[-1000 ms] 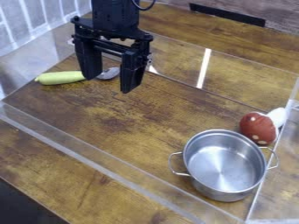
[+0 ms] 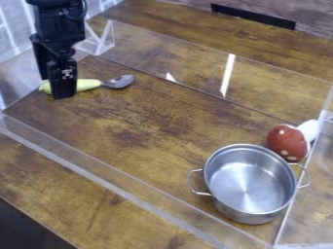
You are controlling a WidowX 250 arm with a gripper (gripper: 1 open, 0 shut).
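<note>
My black gripper (image 2: 60, 78) is at the upper left, low over a yellow-green long object (image 2: 84, 85) lying on the wooden surface, by its left end; the fingers stand open as far as visible. A metal spoon-like piece (image 2: 117, 81) lies at that object's right end. A steel pot (image 2: 248, 183) with two side handles sits at the lower right. Behind it is a red round object (image 2: 287, 142) with white spots, beside a white item (image 2: 311, 127) at the right edge.
Clear plastic walls surround the wooden work area (image 2: 143, 136), whose middle is bare. A dark bar (image 2: 254, 17) is at the top edge.
My gripper has moved left from over the middle-back of the area to the left end of the yellow-green object. The objects look unmoved.
</note>
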